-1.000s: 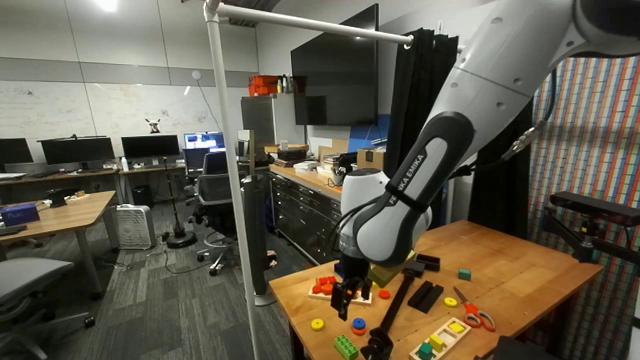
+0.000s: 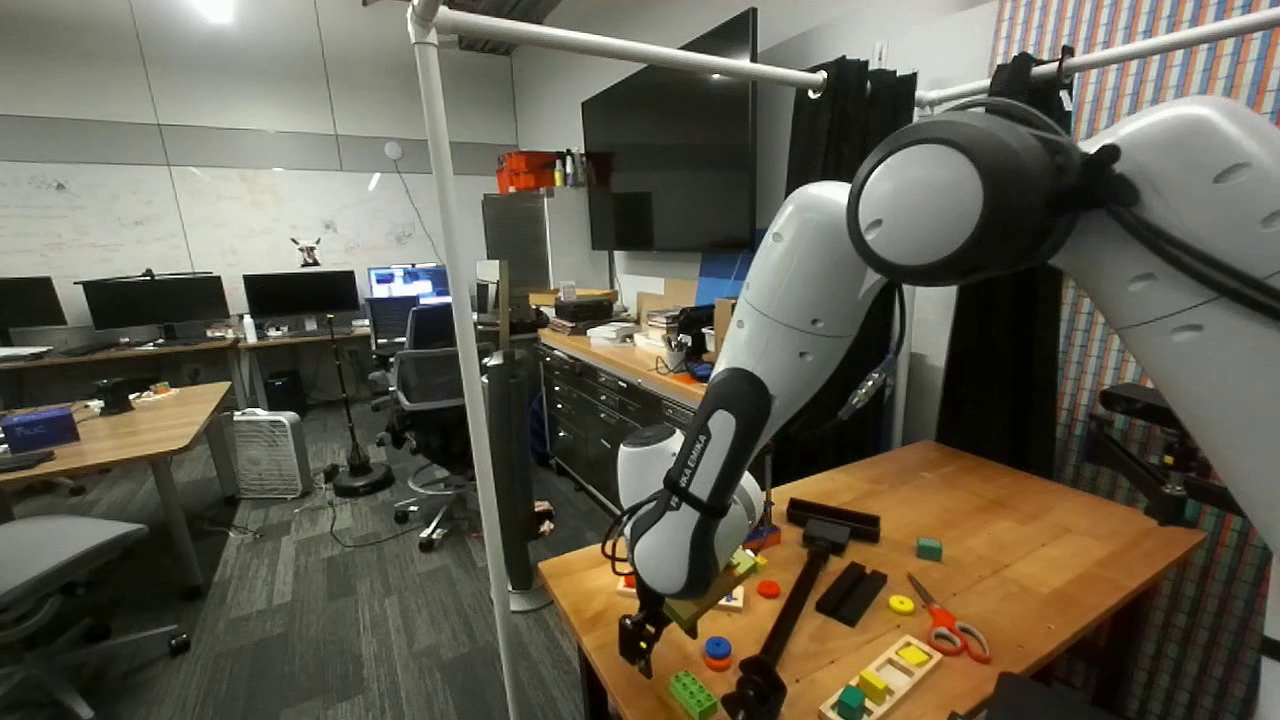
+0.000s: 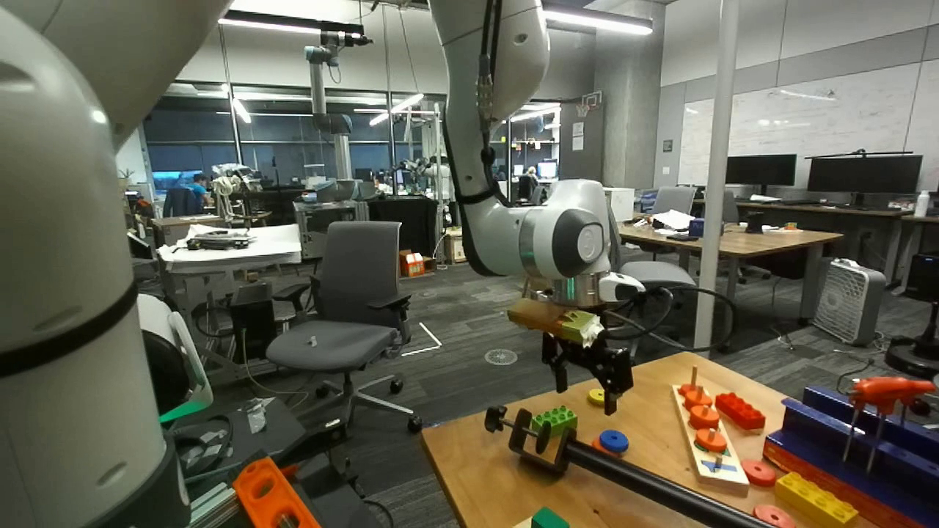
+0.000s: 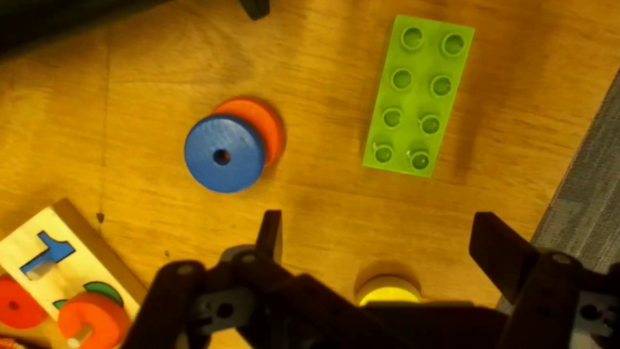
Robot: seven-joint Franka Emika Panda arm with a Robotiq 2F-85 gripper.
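My gripper is open, its two black fingers wide apart with nothing held. In the wrist view a yellow disc point(image 4: 388, 291) lies on the table low between the fingers, its near part hidden by the gripper's body. Farther up that view are a green block point(image 4: 418, 96) with studs and a blue disc point(image 4: 225, 152) resting partly over an orange disc point(image 4: 273, 131). From the second exterior view, my gripper point(image 3: 585, 396) hangs above the table, and the yellow disc point(image 3: 598, 397) shows behind it.
A wooden peg board point(image 3: 711, 449) with red-orange pieces stands to one side. A black bar point(image 3: 651, 475) crosses the table near the green block. Scissors point(image 2: 948, 626) and a shape tray point(image 2: 888, 678) lie farther off. The table edge is close to the gripper.
The arm has reached outward and lower, and my gripper has moved left in exterior view 1, now blocking the sight of the yellow disc. The pieces on the table look unmoved.
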